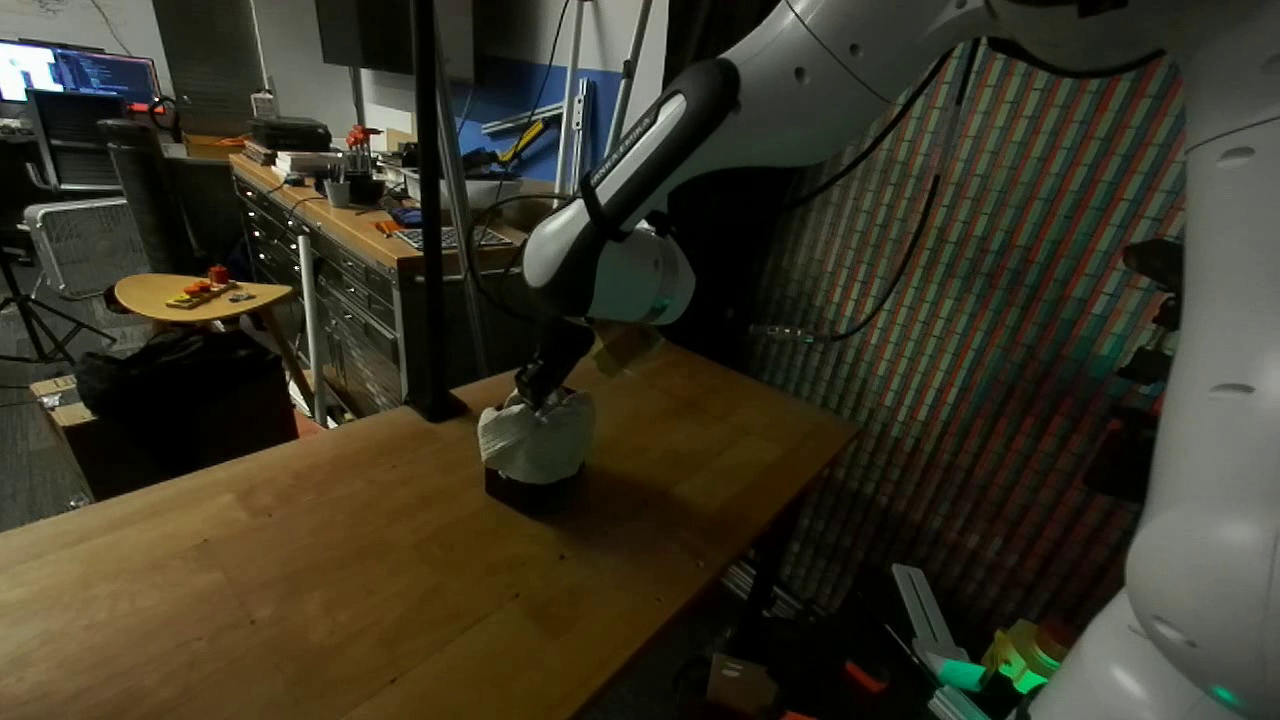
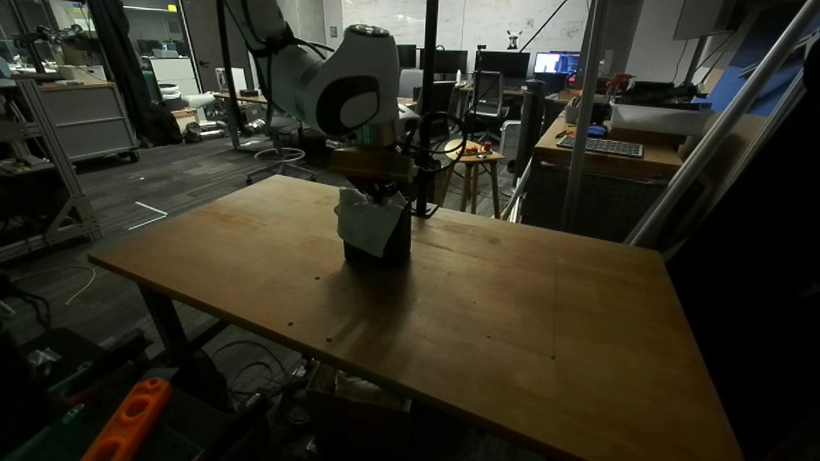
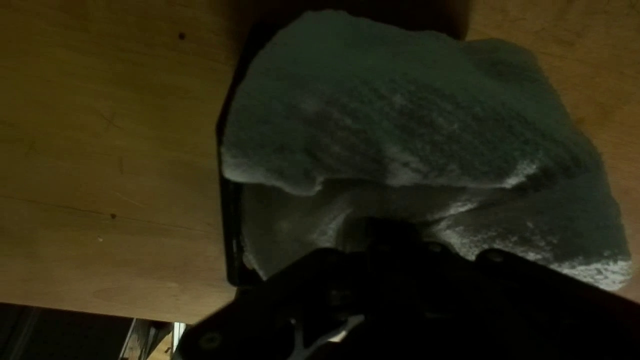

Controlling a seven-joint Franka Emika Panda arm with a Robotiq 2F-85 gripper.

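Note:
A pale cloth drapes over the top and sides of a dark box standing on the wooden table. From above, the wrist view shows the folded cloth covering most of the box opening, with the black rim bare along the left. My gripper points down into the cloth at the top of the box. Its fingers look shut and touch the cloth; in the dark, whether any fold lies between them does not show. The inside of the box is hidden.
Around the box the table top is clear. A black post rises at the table edge close to the box and the arm. Behind it stands a cluttered workbench.

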